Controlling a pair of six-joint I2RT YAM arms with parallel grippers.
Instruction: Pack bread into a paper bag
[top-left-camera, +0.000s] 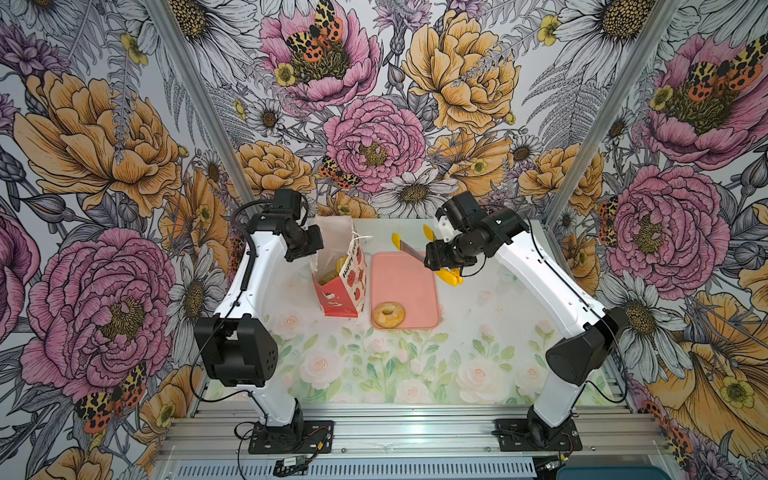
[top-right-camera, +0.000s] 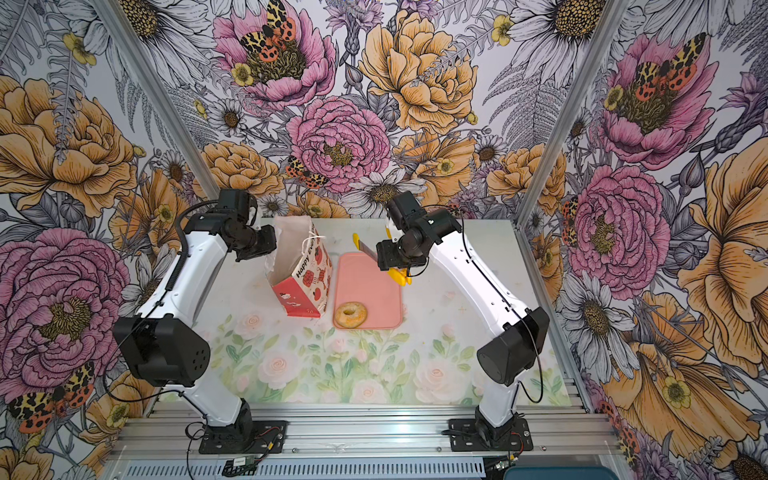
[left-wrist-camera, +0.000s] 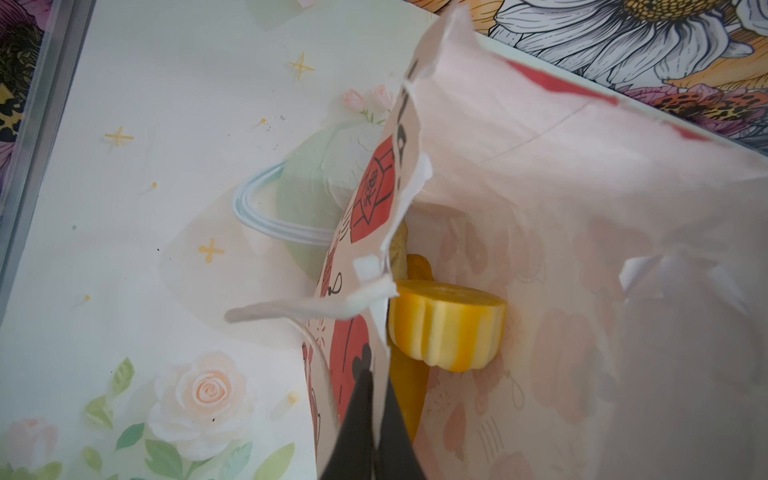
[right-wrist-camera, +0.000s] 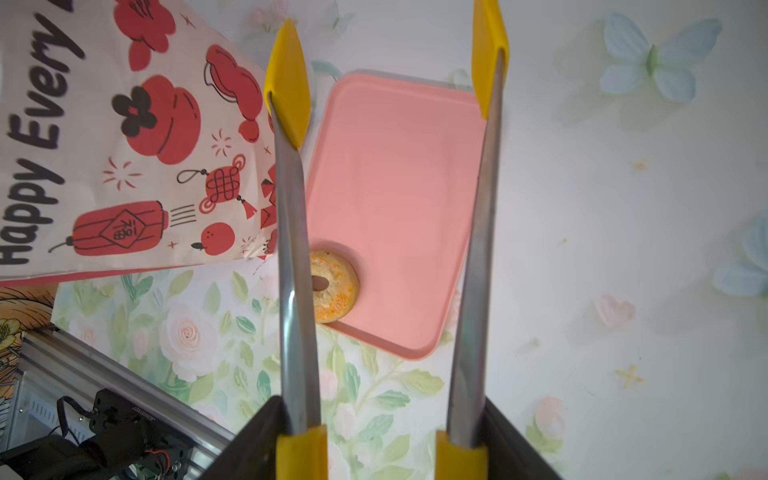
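The paper bag (top-left-camera: 339, 301) stands open at the left, with red pictures and "Happy Every" on its side. My left gripper is shut on the bag's thin rim. Yellow bread pieces (left-wrist-camera: 452, 326) lie inside, partly hidden by the paper. A doughnut (top-left-camera: 389, 314) rests at the front left corner of the pink tray (top-left-camera: 412, 276). Over the tray's far right side is my right gripper, its fingers around silver tongs (right-wrist-camera: 296, 320) with yellow tips and grips. The tong arms are spread apart, with nothing between them.
Close beside the tray's left edge is the bag, its white string handle (left-wrist-camera: 320, 307) sticking out from the rim. Table surface (top-left-camera: 512, 328) to the right and in front is clear.
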